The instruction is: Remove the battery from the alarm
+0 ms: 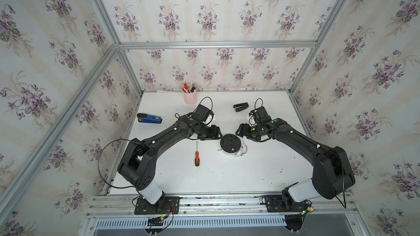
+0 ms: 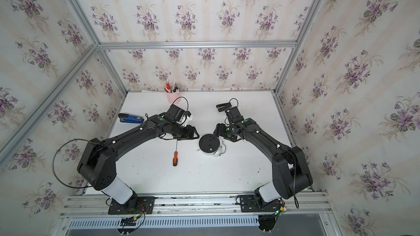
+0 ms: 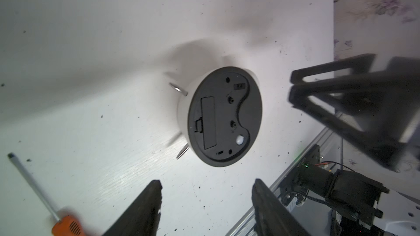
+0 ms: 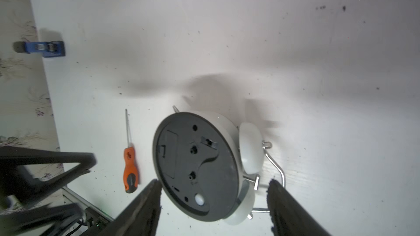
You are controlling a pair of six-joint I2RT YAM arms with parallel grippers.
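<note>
The alarm clock (image 3: 225, 118) lies face down on the table, its black back turned up. In the left wrist view its rectangular battery cover (image 3: 209, 122) with a small latch is in place, so any battery is hidden. My left gripper stands open above the table, to the clock's left, nothing between its fingers. To the clock's right, in the top left view, is my right gripper (image 1: 240, 132), close to the clock's rim. In the right wrist view its fingers (image 4: 146, 205) are apart, with the clock's bells (image 4: 251, 148) and the handle beyond them.
An orange screwdriver (image 1: 196, 156) lies left of the clock. A blue stapler (image 1: 149, 118), a pink pen cup (image 1: 190, 97) and a black stapler (image 1: 240, 106) stand farther back. The table's front is clear.
</note>
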